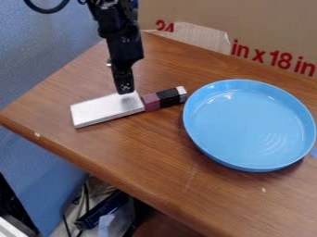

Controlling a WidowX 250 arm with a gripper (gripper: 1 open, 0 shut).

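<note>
My black gripper (124,85) points down from the upper left, its tips just over the upper edge of a white flat block (102,110); whether they touch it or are parted is unclear. At the block's right end is a dark maroon and black piece (162,99) with a small white tip. A blue plate (247,125) lies to the right of these on the wooden table (148,167).
A cardboard box (247,32) stands along the back, with a pale flap beside it. The table's left and front edge drops to a cluttered area with cables and bags. The back left and front middle of the table are clear.
</note>
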